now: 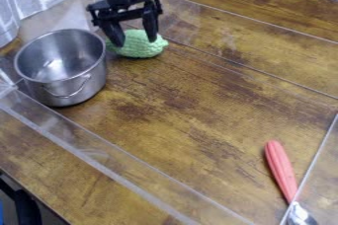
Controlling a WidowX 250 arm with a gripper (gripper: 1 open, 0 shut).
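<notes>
My black gripper is at the top left, above a light green textured cloth that lies on the wooden table. Its two fingers are apart, with the cloth showing below and between them; whether either touches it is unclear. A steel pot stands to the left of the cloth, near the left edge.
A red-handled utensil lies at the bottom right. The middle and upper right of the table are clear. Clear plastic strips border the work area.
</notes>
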